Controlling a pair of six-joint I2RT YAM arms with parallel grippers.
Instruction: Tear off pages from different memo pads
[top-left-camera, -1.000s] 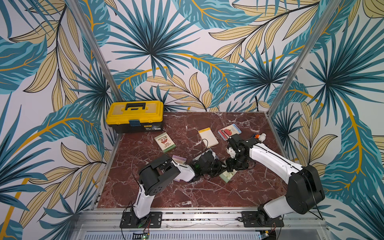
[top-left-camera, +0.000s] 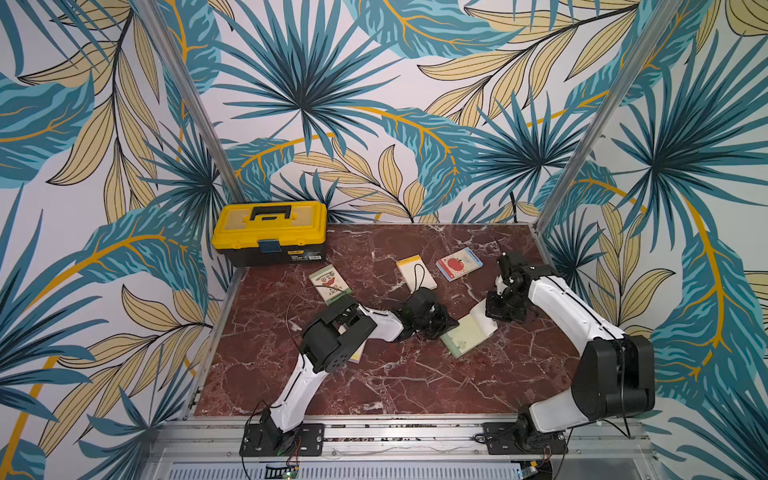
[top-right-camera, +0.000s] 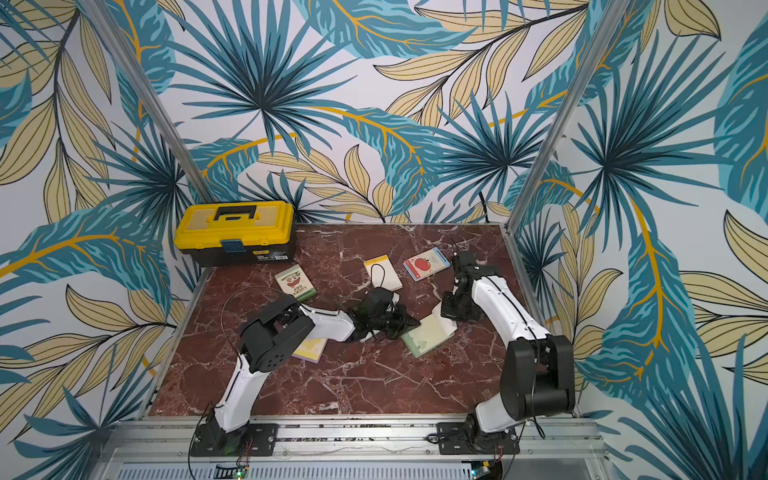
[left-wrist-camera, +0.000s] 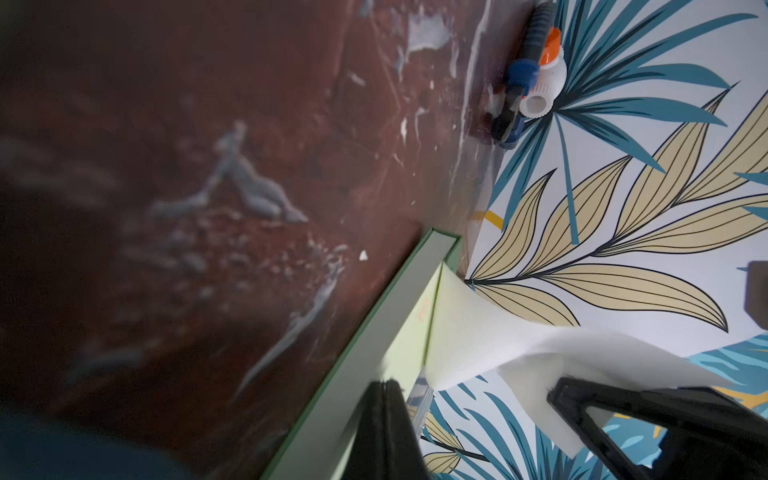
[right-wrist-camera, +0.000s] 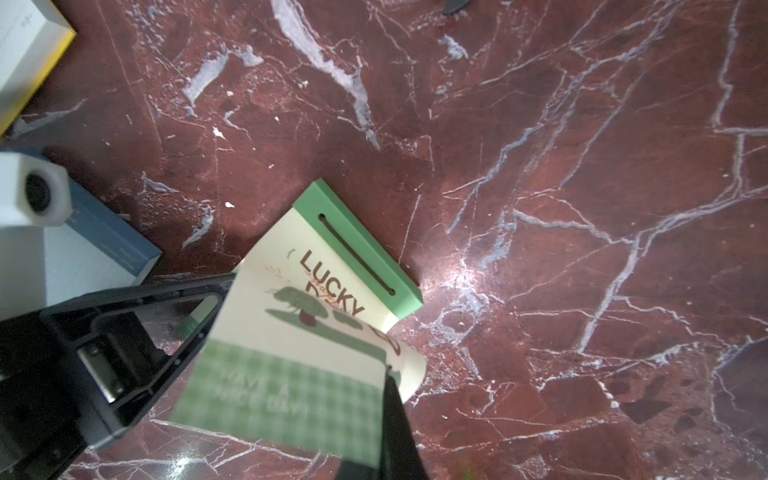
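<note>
The green-edged memo pad (top-left-camera: 466, 342) lies between my two grippers. In the right wrist view, its green header (right-wrist-camera: 360, 252) and "LUCKY" lettering show beneath a lifted page (right-wrist-camera: 280, 364). The page, printed with trees and green checks, curves up with its edge between the fingers of my right gripper, which is shut. In the left wrist view, the page's pale underside rises from the pad near its binding strip; whether it is still joined is unclear. My left gripper is shut at the pad's edge; I cannot see anything between its fingers.
Several other pads lie around: a Lucky Day pad (top-left-camera: 329, 283), a yellow-topped pad (top-left-camera: 417, 273), a red-and-blue pad (top-left-camera: 459, 264) and one mostly under my left arm. A yellow toolbox (top-left-camera: 270, 232) stands at the back left. The front right of the table is clear.
My right gripper has moved away to the right from the green pad, drawing up a pale page. More of the pad shows. The left gripper has shifted only slightly.
</note>
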